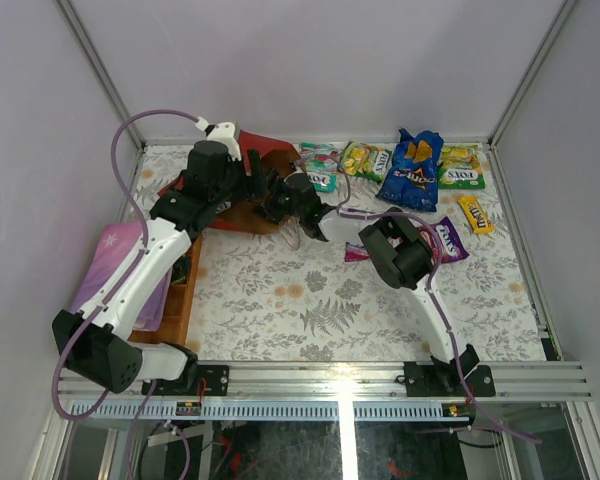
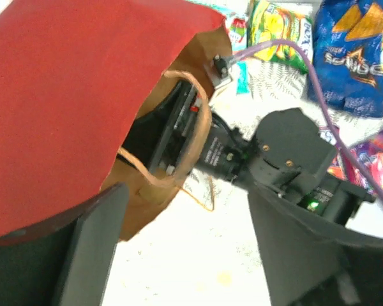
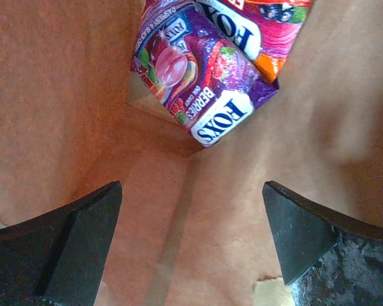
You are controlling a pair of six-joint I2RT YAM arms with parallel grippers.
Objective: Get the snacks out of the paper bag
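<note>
The red-and-brown paper bag [image 2: 70, 89] lies on its side at the back left of the table, mouth facing right. My left gripper [image 1: 244, 175] is over the bag's upper edge; in the left wrist view its fingers are apart with nothing clearly between them. My right gripper [image 1: 275, 195] reaches into the mouth, open. In the right wrist view two Fox's candy packets, a purple Berries one [image 3: 198, 89] and a red one [image 3: 268, 32], lie inside the bag ahead of its empty fingers. A paper handle [image 2: 198, 134] hangs across the right gripper.
Snack packets lie to the right: green-and-yellow [image 1: 370, 162], blue [image 1: 412, 172], yellow [image 1: 475, 214] and purple ones [image 1: 450, 240] partly behind the right arm. A wooden tray with pink folders [image 1: 115, 270] sits at the left. The front middle of the table is clear.
</note>
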